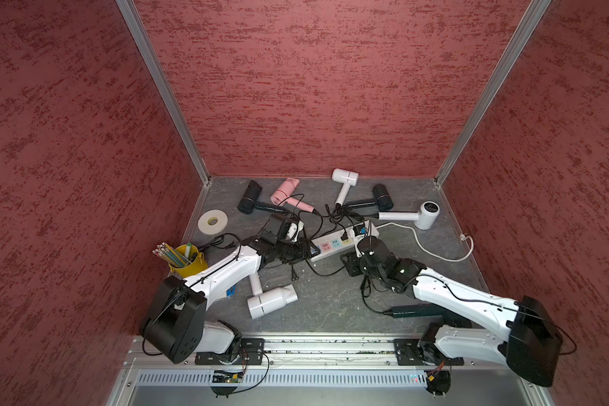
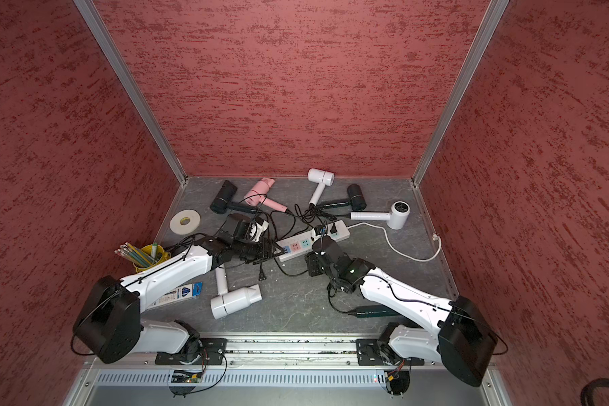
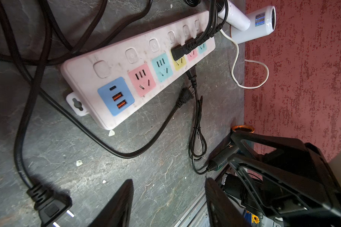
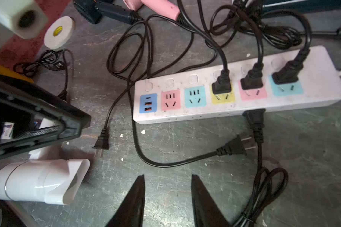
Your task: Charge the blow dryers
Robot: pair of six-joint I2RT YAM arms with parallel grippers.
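A white power strip (image 4: pixel 314 83) lies mid-table, three black plugs (image 4: pixel 222 85) in its yellow, pink and teal sockets at the right end; the pink and teal sockets at left show bare. A loose plug (image 4: pixel 235 145) lies in front of it, another plug (image 4: pixel 255 117) touches its front edge, and a third (image 4: pixel 101 142) lies to the left. My left gripper hangs open above the table left of the strip, nothing between its fingers. My right gripper stands open before the strip, also empty.
Several blow dryers (image 1: pixel 345 177) lie along the back and right; a white one (image 2: pixel 233 301) lies front left, a dark one (image 2: pixel 379 310) front right under the right arm. A tape roll (image 2: pixel 184 221) and yellow pen cup (image 1: pixel 189 264) sit left. Open table lies front centre.
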